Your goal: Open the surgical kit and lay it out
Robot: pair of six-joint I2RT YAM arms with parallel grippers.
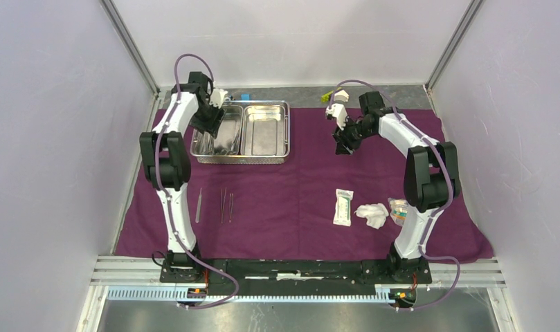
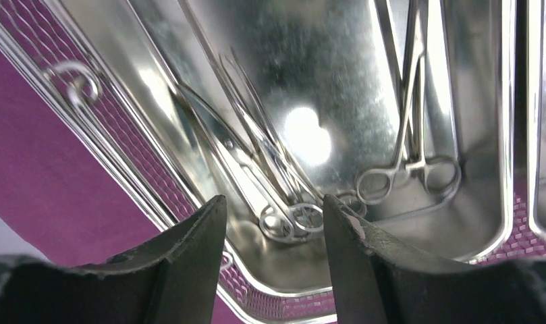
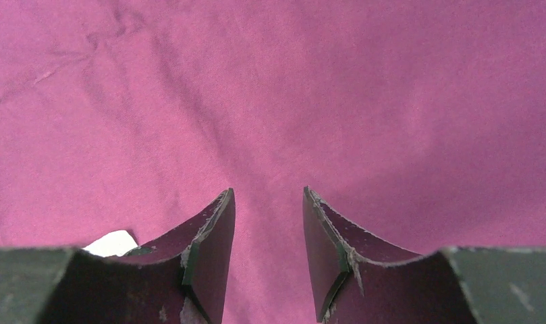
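In the left wrist view, my left gripper is open above the left compartment of a steel tray, its fingers over ringed instruments: a bunch of scissor-like tools at lower middle, and another ringed pair to the right. My right gripper stands open over bare purple cloth, nothing between its fingers. Three slim instruments lie on the cloth at front left. A white packet, white gloves and a clear bag lie at front right.
The tray's right compartment is empty. The middle of the cloth and the area under my right gripper are clear. Small blue and yellow items sit on the grey strip behind the cloth. White walls border both sides and the back.
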